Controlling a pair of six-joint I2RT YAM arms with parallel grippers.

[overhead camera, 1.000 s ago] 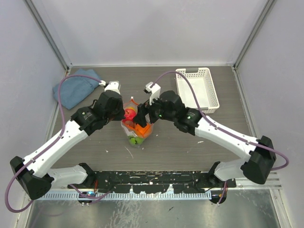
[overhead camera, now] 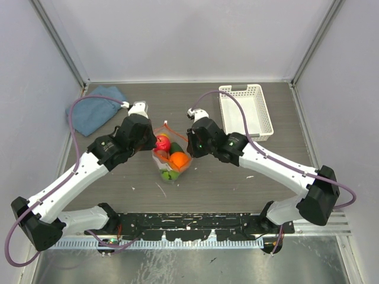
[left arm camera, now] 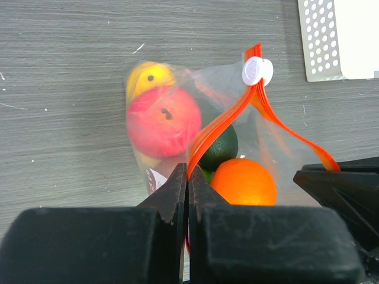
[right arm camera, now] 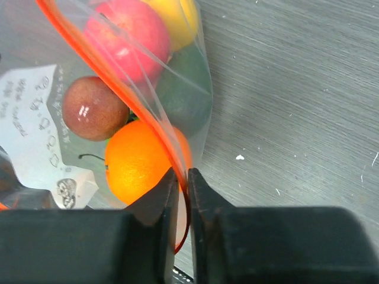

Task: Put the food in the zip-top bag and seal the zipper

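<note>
A clear zip top bag with an orange zipper rim stands mid-table, its mouth spread open. Inside it are a red fruit, a yellow one, a dark green one, an orange and a brown round fruit. Green produce shows at the bag's near end. My left gripper is shut on the rim at one side. Across the mouth, my right gripper has the opposite rim between its nearly closed fingertips. A white slider sits at the zipper's far end.
A white perforated basket, empty, stands at the back right. To the back left lies a folded blue cloth. Bare table surrounds the bag, with little room between my two grippers.
My right gripper was over the bag's mouth; its fingers now meet at the right rim. The left arm and the bag have hardly moved.
</note>
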